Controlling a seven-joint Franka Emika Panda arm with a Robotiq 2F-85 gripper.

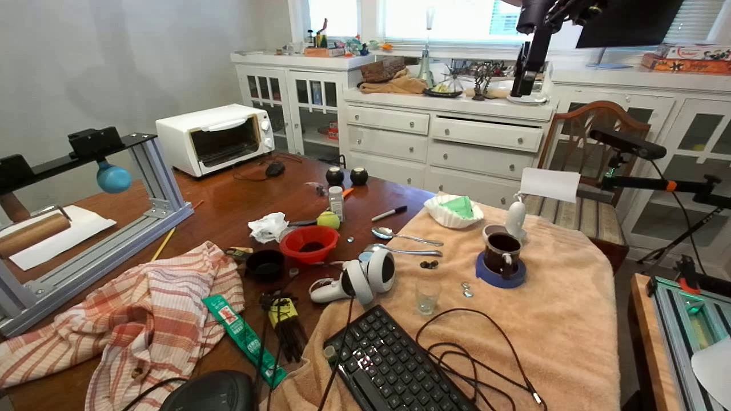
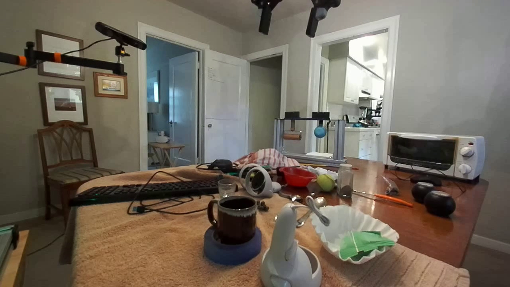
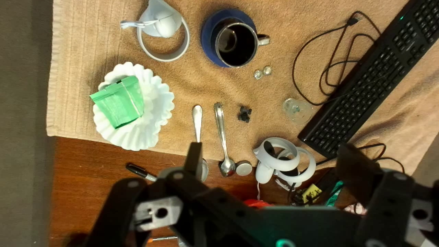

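Observation:
My gripper (image 2: 287,31) hangs high above the table, its two fingers wide apart with nothing between them. From the wrist view I look down on a dark mug (image 3: 235,44) resting on a blue round base (image 3: 209,39). Beside it stands a white VR controller (image 3: 184,43). A white fluted bowl (image 3: 158,98) holds green packets (image 3: 122,101). Two spoons lie near the towel's edge, one of them a silver spoon (image 3: 222,133). A small clear glass (image 3: 297,110) stands by the keyboard (image 3: 370,78).
White VR controllers (image 1: 366,277), a red bowl (image 1: 309,245), a tennis ball (image 1: 329,220) and a glass jar (image 2: 345,181) crowd the middle of the table. A toaster oven (image 1: 216,140) stands at the back. Loose cable (image 1: 480,370) lies on the tan towel (image 1: 569,308).

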